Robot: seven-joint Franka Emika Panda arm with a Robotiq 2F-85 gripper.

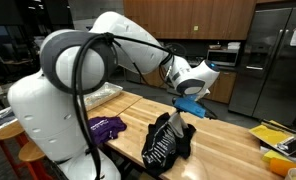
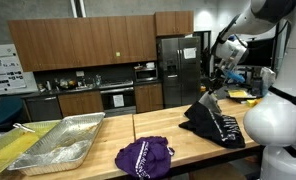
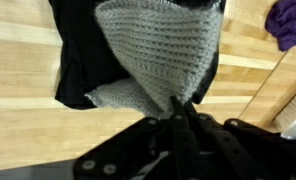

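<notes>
A grey knitted cloth [image 3: 153, 45] reaches up to my gripper, which is shut on one end of it in the wrist view. The rest of this cloth hangs down over a crumpled black cloth [image 3: 76, 50] on the wooden table. From the first exterior view, the gripper [image 1: 178, 112] stands just above the pile, with the pale grey cloth [image 1: 176, 125] below it and the black cloth [image 1: 161, 150] spread underneath. In the second exterior view the grey cloth [image 2: 209, 100] rises to a peak over the black one [image 2: 216, 124].
A purple cloth [image 2: 145, 157] lies apart on the table. A metal tray [image 2: 60, 147] stands beyond it at the left. Yellow and orange items [image 1: 278, 140] sit at the table's right edge. Bare tabletop [image 1: 223, 148] lies right of the pile.
</notes>
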